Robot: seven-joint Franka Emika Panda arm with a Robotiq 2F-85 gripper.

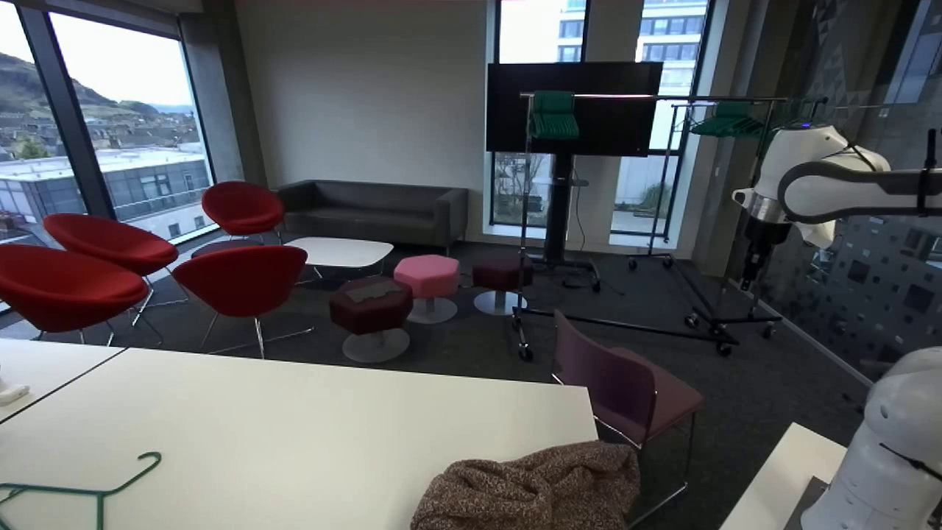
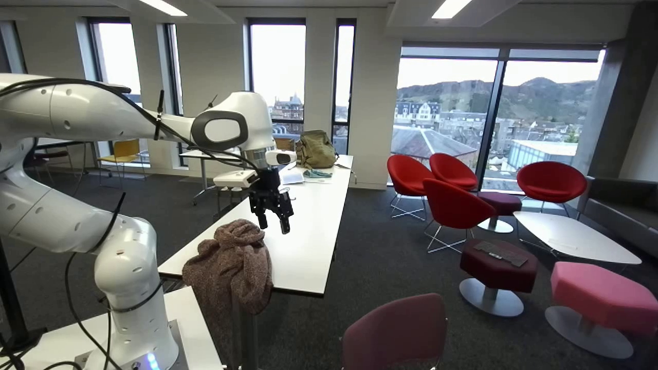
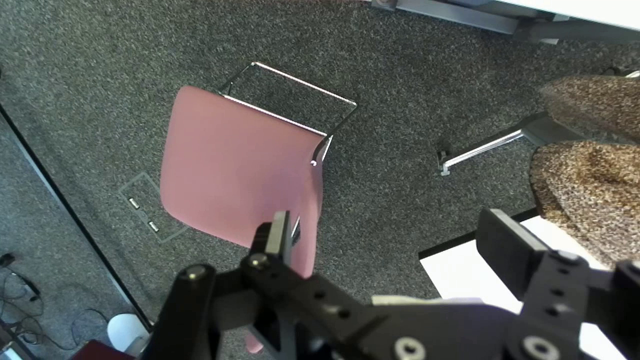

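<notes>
My gripper [image 2: 275, 227] hangs in the air with its fingers apart and nothing between them. In the wrist view the fingertips [image 3: 277, 234] stand wide of each other, above the floor and a maroon chair [image 3: 237, 162]. A brown speckled cloth [image 1: 539, 490] lies crumpled on the corner of the white table [image 1: 291, 402], and exterior view 2 shows part of this cloth [image 2: 231, 265] draping over the edge. On the same table a green hanger [image 1: 101, 491] lies at the near left, cut off by the frame. The gripper is apart from both cloth and hanger.
A wheeled clothes rail [image 1: 618, 96] with green hangers [image 1: 553, 115] stands at the back. The maroon chair [image 1: 609, 380] is beside the table's corner. Red chairs [image 1: 243, 278] and stools [image 1: 426, 277] fill the left and middle floor. Much of the tabletop is bare.
</notes>
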